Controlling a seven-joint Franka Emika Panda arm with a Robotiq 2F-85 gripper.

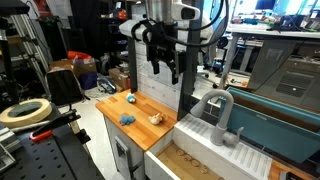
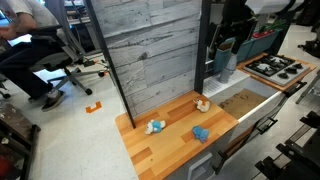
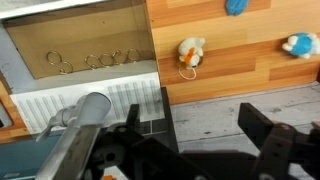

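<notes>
Open and empty, my gripper hangs above the wooden counter. Its dark fingers show spread at the bottom of the wrist view. Three small toys lie apart on the wood: a white and orange one nearest the drawer, a plain blue one, and a blue and white one. In the wrist view the plain blue toy is cut by the top edge. None touches the gripper. An open drawer adjoins the counter, with several small rings or hooks inside.
A grey faucet rises beside a white ribbed drainer and teal sink. A plank wall and dark post border the counter. Bare wood lies between the toys.
</notes>
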